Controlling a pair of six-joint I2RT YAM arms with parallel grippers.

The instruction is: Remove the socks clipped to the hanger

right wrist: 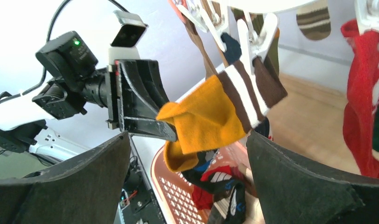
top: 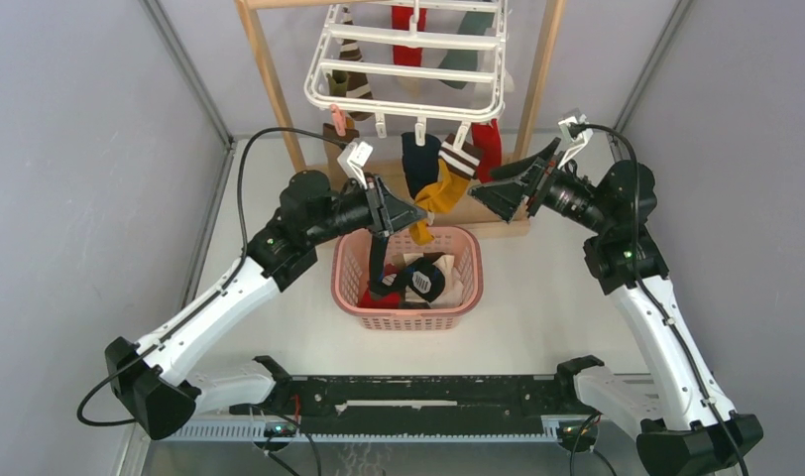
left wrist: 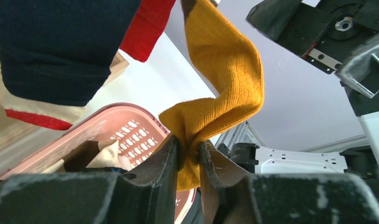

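A mustard sock with a brown-and-white striped end (right wrist: 211, 112) hangs by that end from a white clip (right wrist: 258, 39) of the hanger (top: 408, 67). My left gripper is shut on its mustard part, which is stretched sideways and bent. To the right of the sock, my right gripper (top: 500, 195) stands open. In the right wrist view its fingers (right wrist: 299, 182) are wide apart, with the sock beyond them and nothing held. Below, the pink basket (top: 408, 319) contains several socks.
Beside the mustard sock hang a navy sock (top: 419, 164) and a red sock (top: 487, 149). More socks hang farther back on the rack. A wooden frame (top: 539, 79) stands around the hanger. White table (top: 537, 307) is bare right of the basket.
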